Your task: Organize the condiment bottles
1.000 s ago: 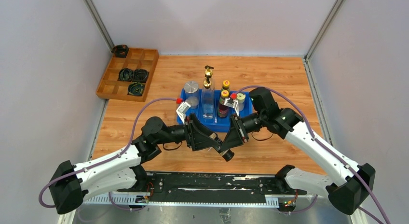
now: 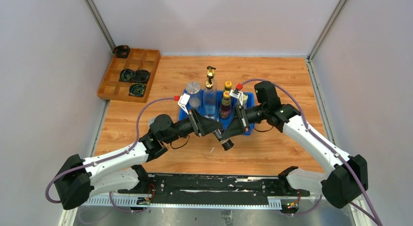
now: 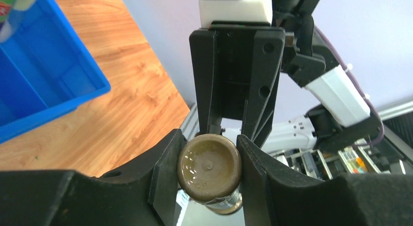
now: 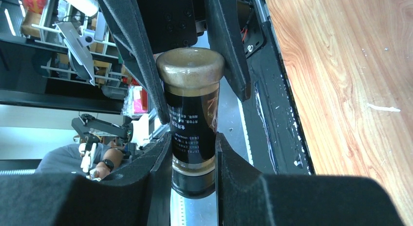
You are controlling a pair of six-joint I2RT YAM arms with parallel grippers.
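Note:
A dark bottle [image 4: 190,123] with a printed label is held between the grippers over the table front. My left gripper is shut on it, its end [image 3: 208,167] facing the left wrist camera. My right gripper has its fingers either side of the bottle; whether they grip it is unclear. Behind the grippers, a blue tray [image 2: 248,131] holds a clear dispenser [image 2: 210,102] with gold top, sauce bottles [image 2: 225,106] with yellow caps and a silver-lidded container [image 2: 193,89], with another item partly hidden at right.
A wooden compartment box [image 2: 114,87] with several dark coiled items stands at the back left. The wooden table [image 2: 287,80] is clear at the back right and along the front. Walls enclose the back and sides.
Both arms and the bottle between them have moved toward the back of the table.

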